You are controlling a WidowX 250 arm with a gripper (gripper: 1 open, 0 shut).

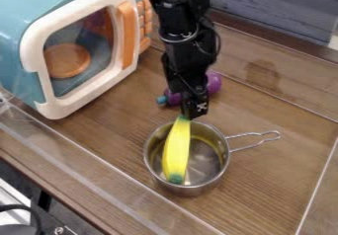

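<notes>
A yellow banana-like toy (176, 150) with a green tip rests in a steel pot (209, 170) whose wire handle points right. The black gripper (193, 109) hangs open just above the upper end of the banana. Behind the gripper lies a purple toy (214, 83) with a teal end, partly hidden by the fingers.
A light blue toy microwave (24, 41) with white door frame and orange panel stands at the left. The wooden table (271, 180) is clear on the right, with a grey back wall behind it and the table edge at lower left.
</notes>
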